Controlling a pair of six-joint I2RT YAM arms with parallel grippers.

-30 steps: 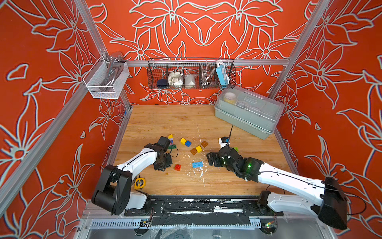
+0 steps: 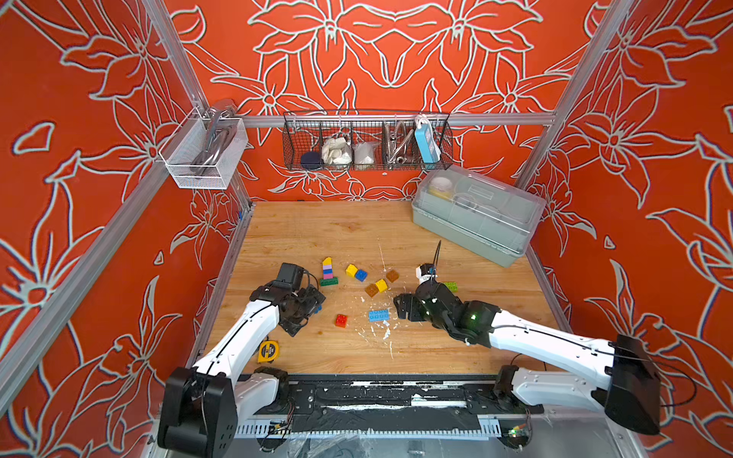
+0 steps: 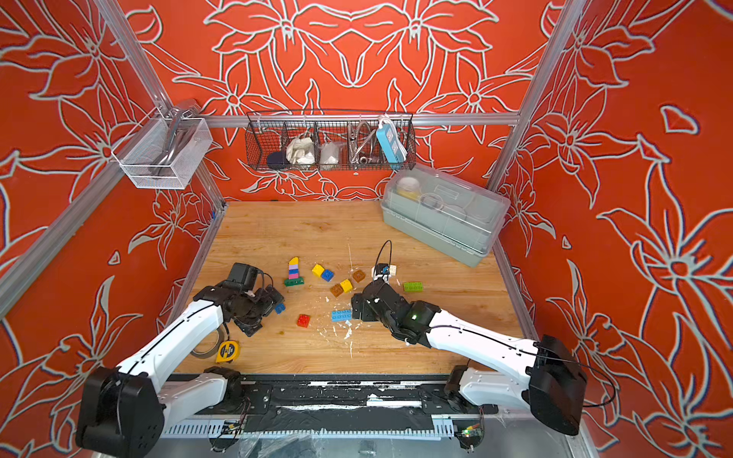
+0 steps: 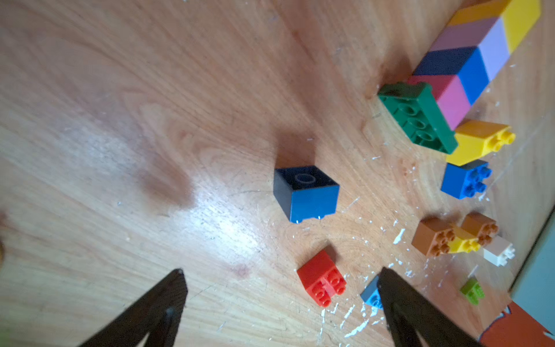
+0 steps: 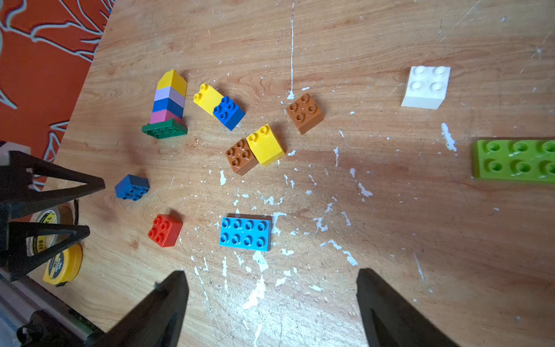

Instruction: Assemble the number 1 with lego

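Note:
Toward the back left lies a joined row of yellow, lilac, blue and pink bricks (image 5: 167, 103) with a green brick (image 5: 164, 129) across its near end. My left gripper hangs open and empty; a dark blue brick (image 4: 314, 199) lies apart on the table in front of its fingers. A red brick (image 4: 322, 277) is close by. My right gripper is open, nothing between its fingers, above the table near the light blue long brick (image 5: 245, 233). Yellow (image 5: 208, 99) and blue (image 5: 229, 112) bricks touch near the row.
Brown (image 5: 241, 157) and yellow (image 5: 265, 145) bricks sit together, another brown brick (image 5: 304, 113) nearby. A white brick (image 5: 426, 86) and long green brick (image 5: 517, 159) lie rightward. A tape measure (image 2: 268, 351) is at the front left, a grey case (image 2: 477, 213) at the back right.
My left arm has drawn back to the left, uncovering the joined row and part of the dark blue brick. The right arm has shifted slightly left.

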